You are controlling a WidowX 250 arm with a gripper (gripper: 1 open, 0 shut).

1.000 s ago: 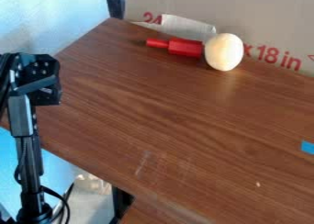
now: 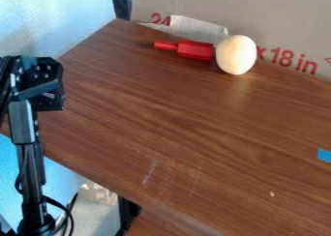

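A white round object stands at the back of the wooden table, against a cardboard panel. Just left of it lies a red cylindrical object with a thinner end pointing left. The black robot arm is at the left edge, away from both objects; its head sits over the table's left side, and I cannot make out its fingertips or whether they are open.
A cardboard panel with red lettering backs the table. A scrap of pale paper is behind the red object. Blue tape is at the right. The middle and front of the table are clear.
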